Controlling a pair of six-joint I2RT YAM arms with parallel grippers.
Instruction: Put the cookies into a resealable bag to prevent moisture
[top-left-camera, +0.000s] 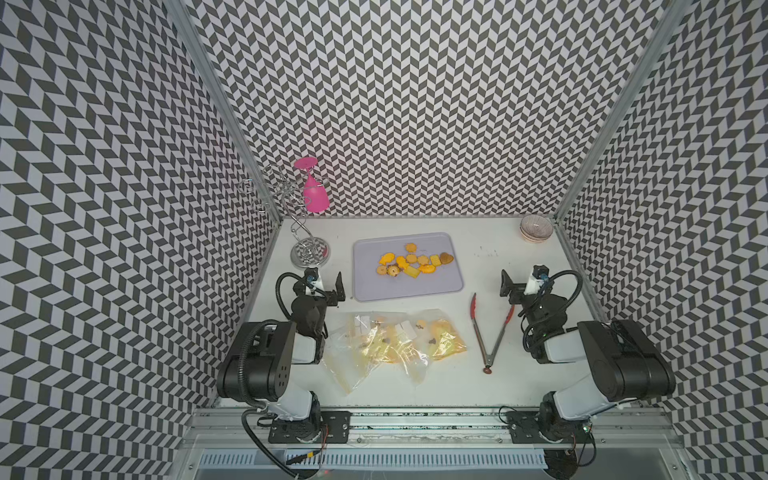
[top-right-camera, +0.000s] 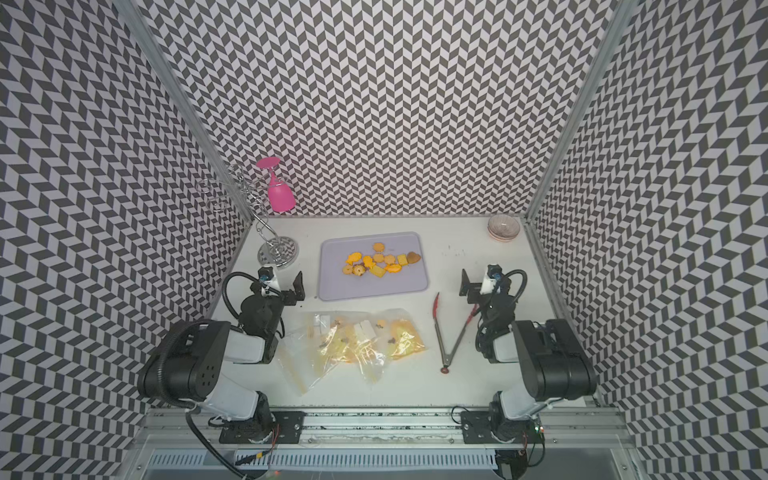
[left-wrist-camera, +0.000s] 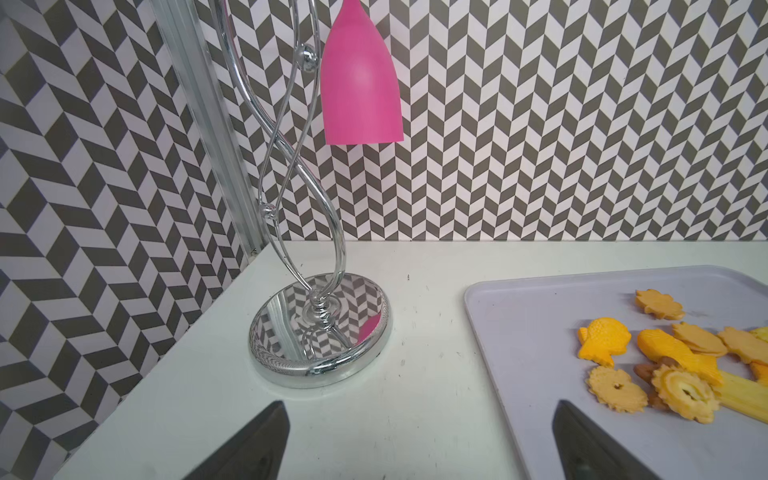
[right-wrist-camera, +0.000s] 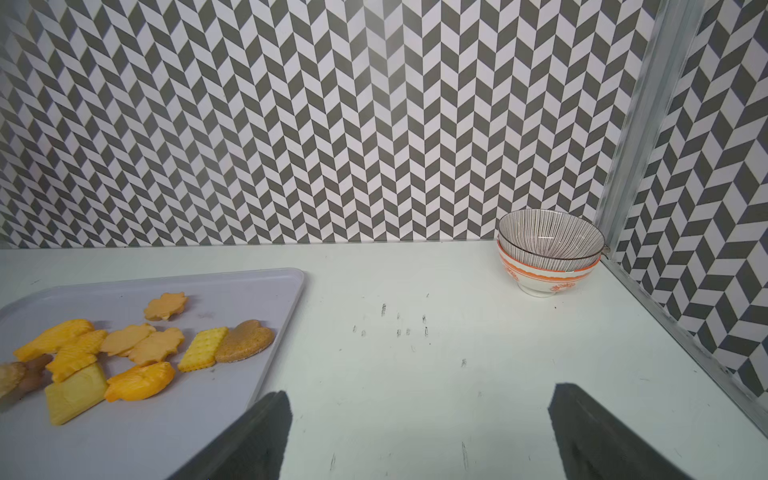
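Note:
Several cookies, among them a brown heart-shaped cookie (right-wrist-camera: 245, 341) and an orange fish-shaped cookie (left-wrist-camera: 603, 340), lie on a pale purple tray (top-left-camera: 368, 285) at the table's middle. In front of the tray, clear resealable bags (top-left-camera: 352, 364) lie flat and overlapping, with yellowish contents showing in some; which bag is empty is hard to tell. My left gripper stands open left of the tray with nothing between its fingers. To the tray's right, my right gripper is open and empty too, over bare table.
Spread tongs with red tips (top-left-camera: 489, 352) lie right of the bags, near my right arm. A chrome stand (left-wrist-camera: 320, 336) holding a pink glass (left-wrist-camera: 364, 88) rises at the back left. Stacked bowls (right-wrist-camera: 550, 252) sit in the back right corner. Table between tray and bowls is clear.

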